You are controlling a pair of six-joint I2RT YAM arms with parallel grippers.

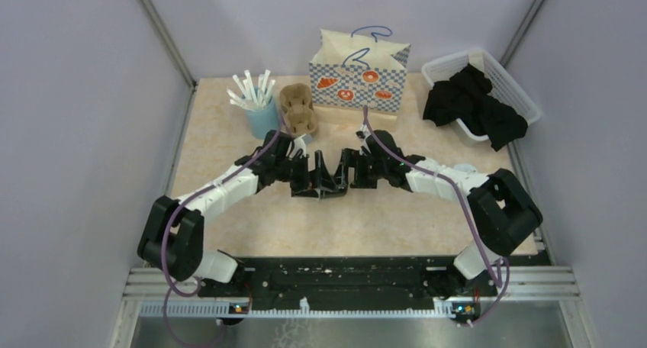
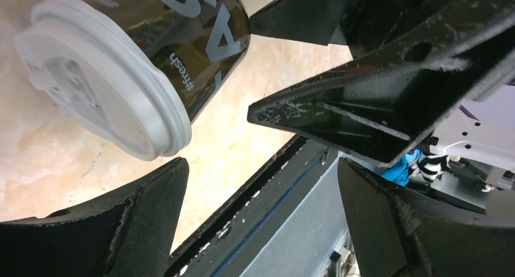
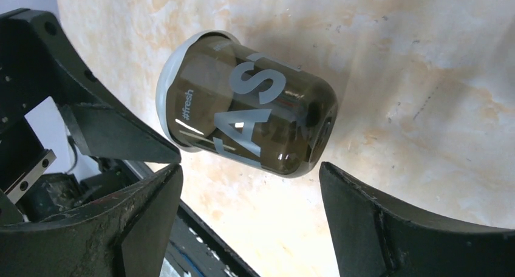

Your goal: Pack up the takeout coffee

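Note:
A dark cup [image 3: 255, 110] with a white lid [image 2: 100, 82] seems to lie on its side at the middle of the table, between my two grippers. Its lid faces the left wrist camera, and pale lettering shows along its body. My left gripper is open with its fingers wide apart and the cup beyond the tips, not between them. Just over the cup's side, my right gripper has its fingers apart too; whether they touch it I cannot tell. A kraft cup carrier [image 1: 298, 107] and a patterned paper bag [image 1: 357, 85] stand at the back.
A blue holder [image 1: 263, 120] full of white sticks stands back left. A white basket [image 1: 496, 81] with black cloth is at the back right. The right arm partly covers a white lid [image 1: 464, 167]. The table front is clear.

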